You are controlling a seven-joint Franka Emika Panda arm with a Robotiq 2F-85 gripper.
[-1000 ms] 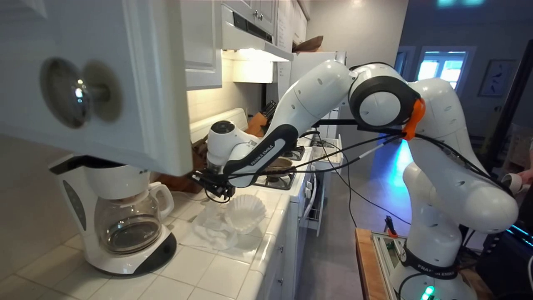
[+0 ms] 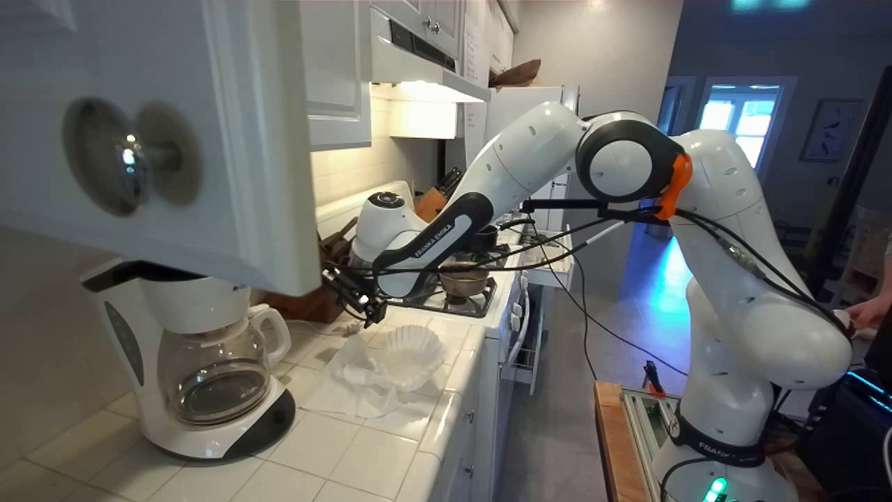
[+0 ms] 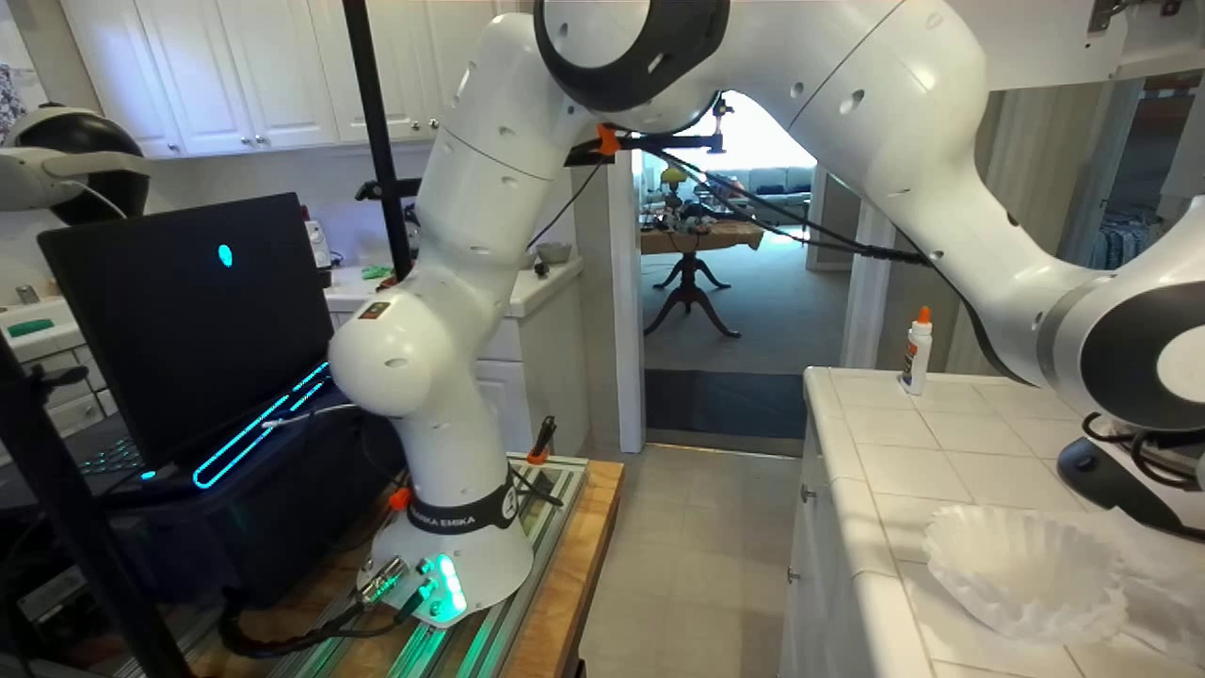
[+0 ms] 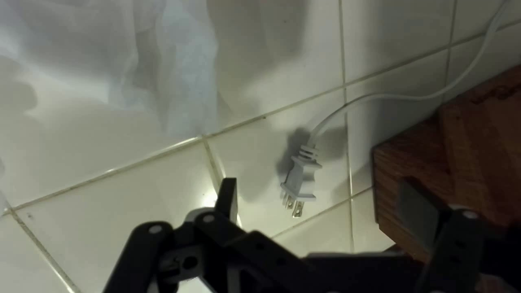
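Observation:
In the wrist view my gripper is open over the tiled counter, with nothing held between its fingers. A white two-pin plug (image 4: pixel 301 178) lies on the tiles below, seen in the gap between them; its cord runs off to the upper right. Thin white sheet material (image 4: pixel 166 68) fills the upper left of that view. From outside, the gripper (image 2: pixel 365 308) hangs above the counter, behind the coffee maker (image 2: pixel 209 360). A fluted white paper filter (image 2: pixel 410 355) rests beside the crumpled white sheet (image 2: pixel 359 389).
A wooden block (image 4: pixel 415 161) stands close to the right finger. The open cabinet door (image 2: pixel 167 142) overhangs the coffee maker. A stove with a pan (image 2: pixel 465 283) lies beyond. A glue bottle (image 3: pixel 917 352) stands at the counter's far end; bare tiles (image 3: pixel 904 429) lie before it.
The arm has shifted and its wrist has tilted; the gripper sits slightly higher and further left in exterior view 1. The white sheet's folds look different, and the filter remains in place.

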